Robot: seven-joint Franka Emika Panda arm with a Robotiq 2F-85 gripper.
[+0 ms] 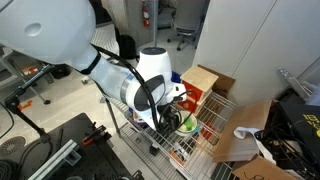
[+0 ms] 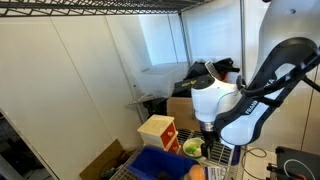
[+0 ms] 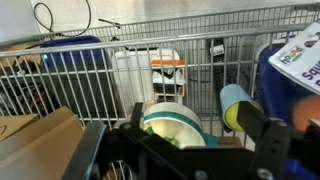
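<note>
My gripper stands open in the wrist view, its dark fingers along the lower part of the picture. Between and just beyond them shows a round white bowl [image 3: 172,115] with something green inside. The gripper appears above or close beside the bowl; whether it touches the rim cannot be told. A pale blue cylinder [image 3: 236,106] lies to the right of the bowl. In exterior view 1 the arm hides part of the bowl [image 1: 188,125] and much of the gripper. In exterior view 2 the bowl [image 2: 193,147] sits left of the arm's lower end.
A wire rack [image 3: 125,42] surrounds the work area. Cardboard boxes [image 1: 243,130] stand to the right in exterior view 1. A red-sided box [image 1: 193,93] is behind the bowl, and a blue bin [image 2: 160,164] shows in exterior view 2. A printed card [image 3: 300,58] is at upper right.
</note>
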